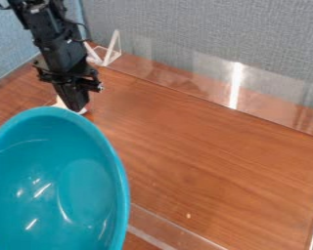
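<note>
My black gripper [73,98] reaches down at the upper left, just behind a large teal bowl [55,186] that fills the lower left of the camera view. A small pale object [67,106] lies under the fingertips, partly hidden by the bowl and gripper. The fingers appear close together; whether anything is between them is too small to tell.
The wooden surface [211,166] is clear in the middle and right. Clear panels run along the back and front edges. A clear plastic stand [110,49] stands at the back, beside the arm.
</note>
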